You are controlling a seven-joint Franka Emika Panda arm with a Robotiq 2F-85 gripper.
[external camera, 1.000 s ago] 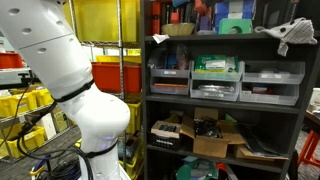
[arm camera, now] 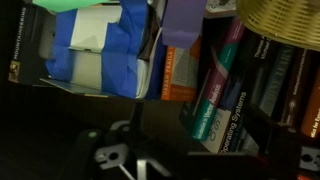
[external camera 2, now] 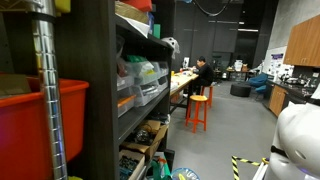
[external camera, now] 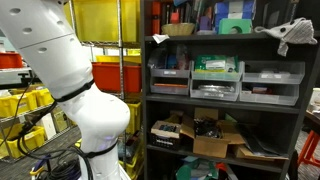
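Observation:
In the wrist view my gripper is open, its dark fingers (arm camera: 126, 134) spread wide at the lower edge, nothing visible between them. Past them, books with legible spines stand close together, among them a teal and red book (arm camera: 214, 88) and an orange one (arm camera: 181, 70). A blue and white box (arm camera: 98, 58) is at the upper left. A woven basket (arm camera: 285, 18) fills the upper right corner. Exterior view 1 shows the white arm (external camera: 55, 70) at left, but the gripper is out of frame there.
A dark shelf unit (external camera: 222, 102) holds clear bins (external camera: 214, 90), with open cardboard boxes (external camera: 233, 136) lower down. A grey plush toy (external camera: 291, 35) hangs at its upper right. In exterior view 2 a person (external camera 2: 204, 73) sits at a far bench; the floor (external camera 2: 225, 130) between is largely clear.

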